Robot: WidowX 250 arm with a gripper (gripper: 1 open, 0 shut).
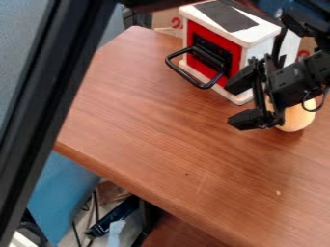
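My black gripper is at the right, low over the wooden table, pointing down-left; whether its fingers are open or shut is hard to tell. Just behind it, partly hidden, is a pale yellow-orange rounded object. A white and red box with a black front panel and a black loop handle stands at the back, left of the gripper.
A black frame bar runs diagonally along the left. Beyond the table's left edge, cables and clutter lie below. Cardboard sits behind the box. The middle and front of the table are clear.
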